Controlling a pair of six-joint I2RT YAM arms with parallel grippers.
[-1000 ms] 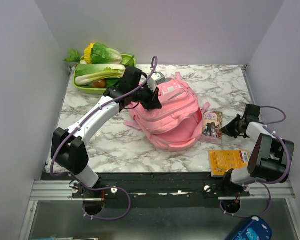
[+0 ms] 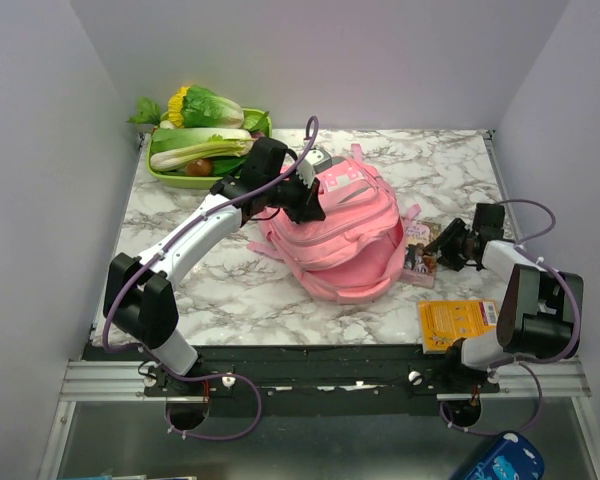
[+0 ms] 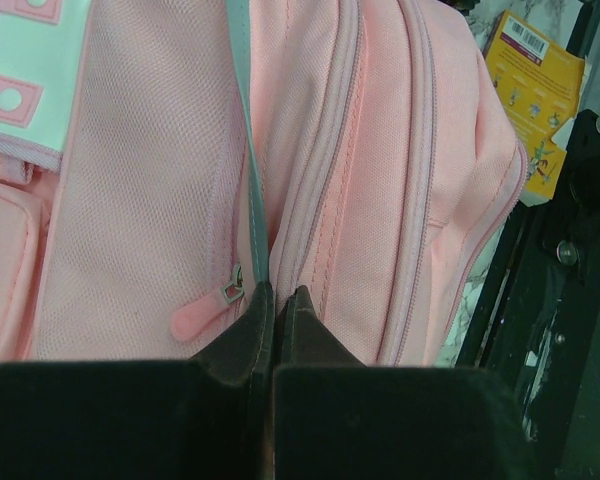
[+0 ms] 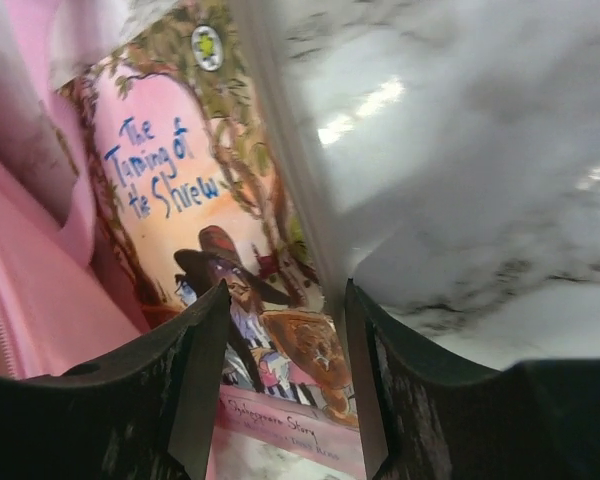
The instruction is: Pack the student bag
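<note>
The pink backpack (image 2: 342,225) lies mid-table, its opening facing the front right. On its upper part, my left gripper (image 2: 318,217) is shut; in the left wrist view its fingertips (image 3: 298,305) pinch the thin zip-edge fabric of the bag beside a teal strip. Flat beside the bag's right side lies the Taming of the Shrew book (image 4: 170,190), the pink bottom band of its cover toward the table front. My right gripper is open at the book's right edge, one finger over the cover, the other just outside. Whether they touch is unclear. A yellow book (image 2: 456,324) lies at the front right.
A green basket of vegetables (image 2: 183,182) stands at the back left. A grey item (image 2: 320,158) is partly hidden behind the bag. Beyond the table's front, a blue case (image 2: 504,460) shows at the lower right. The back right tabletop is clear.
My right gripper has moved left, its fingers opening, and now reaches over the Shrew book's right edge. The bag and yellow book look unchanged, but the Shrew book has slid slightly left.
</note>
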